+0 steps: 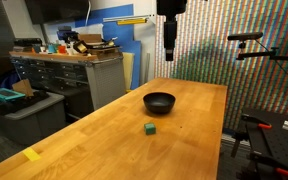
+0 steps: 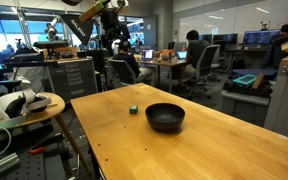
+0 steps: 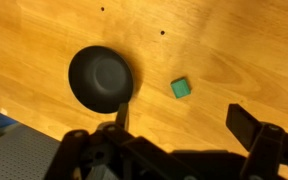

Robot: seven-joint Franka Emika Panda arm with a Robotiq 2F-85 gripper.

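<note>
A small green cube (image 1: pixel 150 128) lies alone on the wooden table, and a round black bowl (image 1: pixel 159 103) stands a short way from it. Seen from above in the wrist view, the cube (image 3: pixel 181 88) is to the right of the bowl (image 3: pixel 101 79). The bowl looks empty there. High above the table hangs my gripper (image 1: pixel 169 53), well clear of both things. Its two dark fingers stand wide apart at the lower edge of the wrist view, so the gripper is open with nothing between them.
The wooden table (image 2: pixel 174 150) is mostly bare around the cube and bowl. A piece of yellow tape (image 1: pixel 31 154) marks its near left part. Behind stand grey drawer cabinets (image 1: pixel 59 80); office chairs and people are farther off.
</note>
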